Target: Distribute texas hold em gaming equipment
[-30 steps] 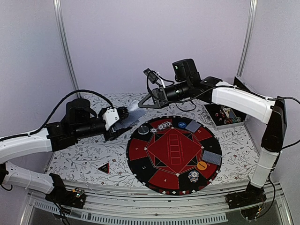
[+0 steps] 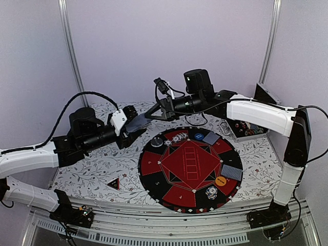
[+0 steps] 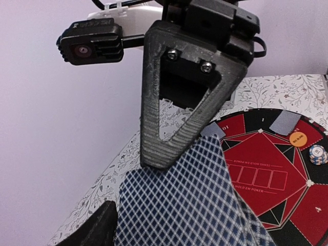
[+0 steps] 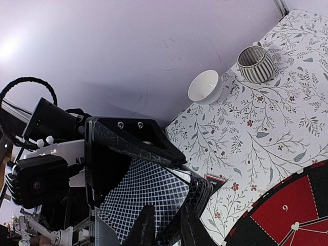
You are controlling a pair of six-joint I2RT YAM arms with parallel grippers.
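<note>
A stack of blue checked playing cards [image 3: 174, 200] is between my two grippers, above the left side of the round red-and-black poker mat [image 2: 189, 159]. My left gripper [image 2: 132, 125] is at the stack from the left; whether it grips tightly is unclear. My right gripper [image 2: 154, 113] reaches in from the right, its fingers at the stack's upper edge; whether it is open or shut is hard to tell. On the mat lie card piles [image 2: 230, 172], chip stacks [image 2: 211, 192], an orange button [image 2: 221, 180] and a blue button [image 2: 199, 136].
A white bowl [image 4: 204, 87] and striped cup [image 4: 255, 65] stand on the floral table. An open equipment case [image 2: 246, 125] is at the back right. A small triangular card [image 2: 114, 184] lies left of the mat.
My right gripper has moved slightly down and left toward the cards; the left gripper and cards have shifted slightly.
</note>
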